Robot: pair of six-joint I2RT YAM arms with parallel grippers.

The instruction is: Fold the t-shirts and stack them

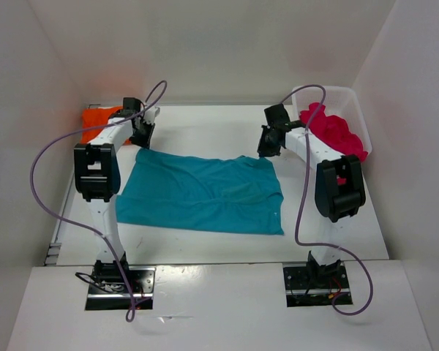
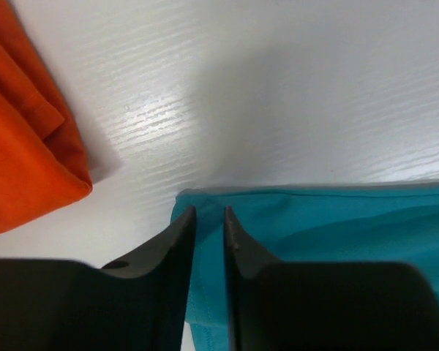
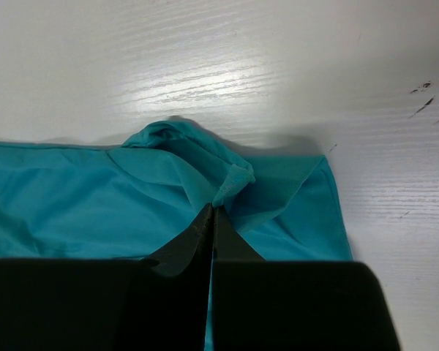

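A teal t-shirt lies on the white table, folded along its length, its top edge slightly rumpled at the right. My left gripper is at its upper left corner; in the left wrist view the fingers are part open, a narrow gap between them over that corner. My right gripper is at the upper right corner, shut, its tips at a small raised fold of teal cloth; whether they pinch it is hard to tell.
An orange folded cloth lies at the back left. A white basket with red cloth stands at the back right. The table's back middle is clear.
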